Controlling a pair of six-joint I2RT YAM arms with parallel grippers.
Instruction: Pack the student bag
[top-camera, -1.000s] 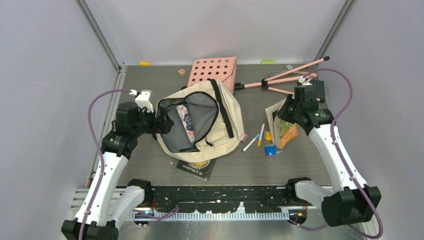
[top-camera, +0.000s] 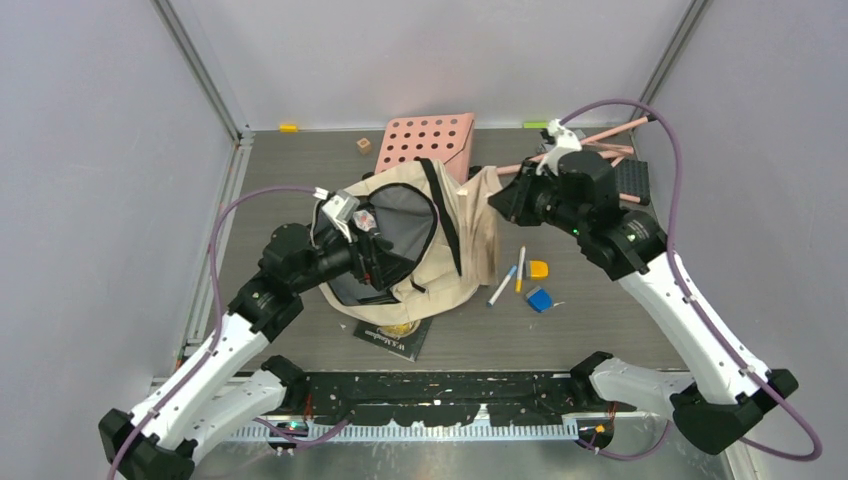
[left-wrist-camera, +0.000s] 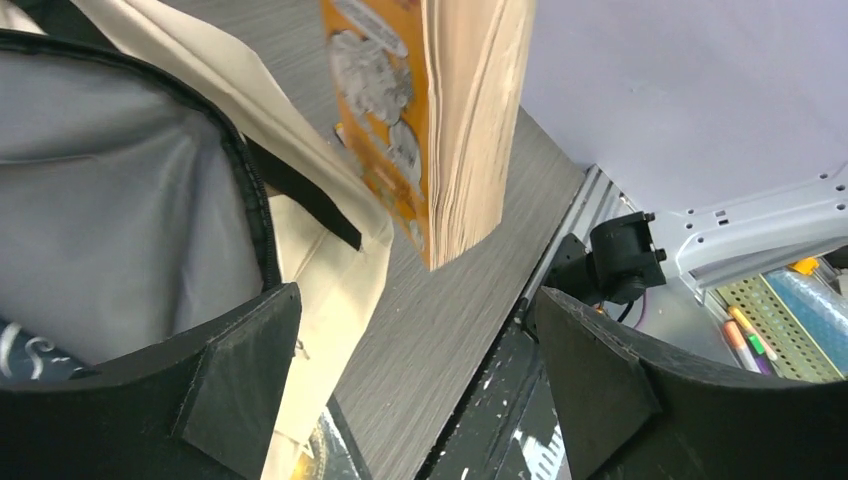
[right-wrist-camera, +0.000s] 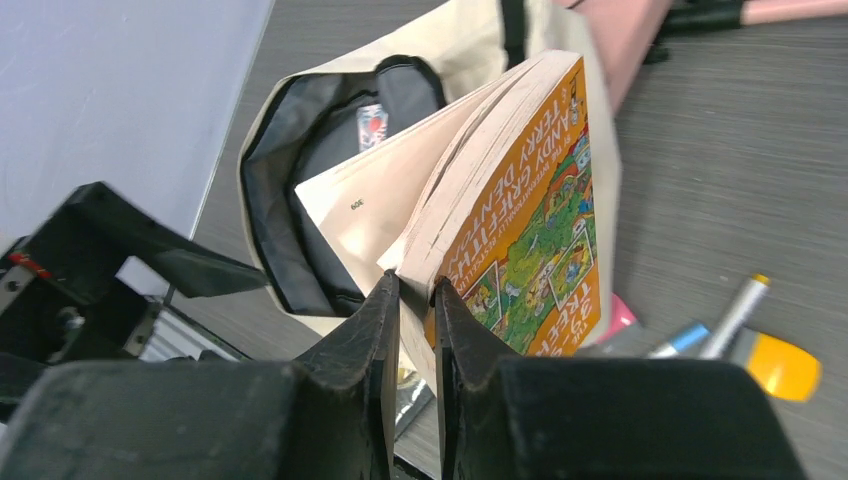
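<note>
The cream bag lies open at the table's centre, its grey interior showing. My right gripper is shut on the open page-edge side of a book with an orange illustrated cover and thick cream pages, held raised beside the bag's right side. My left gripper hangs open over the bag's opening, nothing between its fingers; in its wrist view the book stands ahead of it. A patterned item shows inside the bag, partly hidden. A dark booklet lies under the bag's front edge.
A pink perforated board lies behind the bag, pink rods and a dark grid object at back right. Pens, a yellow piece and a blue piece lie right of the bag. The front right table is clear.
My right gripper has lifted the book from the right of the table and brought it leftward to the bag. My left gripper has moved right, over the opening.
</note>
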